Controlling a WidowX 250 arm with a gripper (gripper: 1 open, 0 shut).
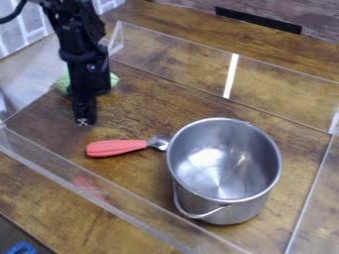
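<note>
My black gripper (83,117) points down at the left of the wooden board, shut, with nothing visible between its fingers, above and behind a red-handled utensil (117,148) with a metal head. A steel pot (223,174) with a wire handle stands at the right. A green object (113,81) lies behind the gripper, partly hidden by it.
Clear low walls surround the wooden work area (185,94). A white strip (231,76) stands at the back. A blue item (19,247) is at the bottom left corner.
</note>
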